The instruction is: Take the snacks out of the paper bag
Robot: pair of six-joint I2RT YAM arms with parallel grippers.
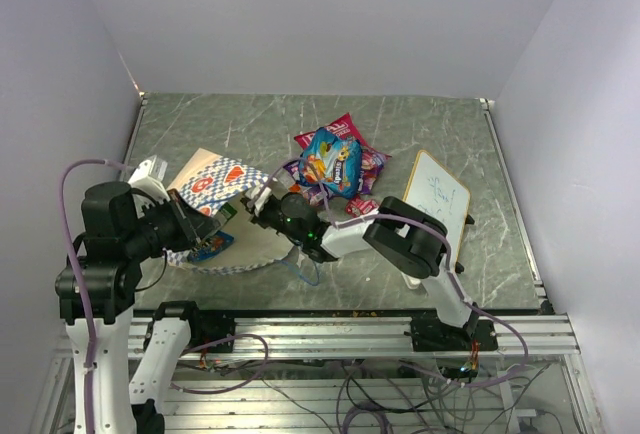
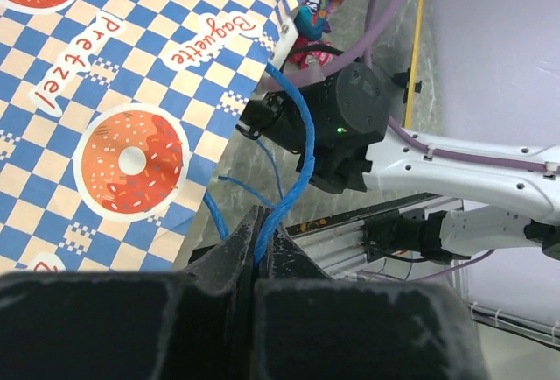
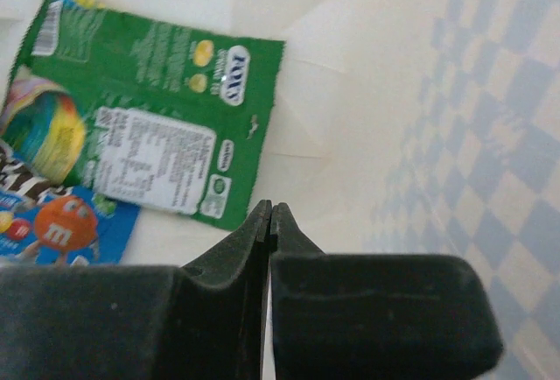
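Observation:
The paper bag (image 1: 240, 251) lies open on its side, its blue-and-white checked outside printed with a pretzel and a baguette. In the left wrist view my left gripper is shut on the bag's blue cord handle (image 2: 304, 152). Inside the bag, the right wrist view shows a green snack packet (image 3: 162, 109) and, partly cut off by the frame, a blue snack packet (image 3: 66, 222). My right gripper is shut beside the green packet, with nothing visible between its fingers.
Right of the bag, several snack packs lie in a heap, a blue bag (image 1: 332, 162) on top and a red pack (image 1: 340, 129) behind. A whiteboard (image 1: 437, 199) leans farther right, partly behind my right arm. The back of the table (image 1: 220, 119) is clear.

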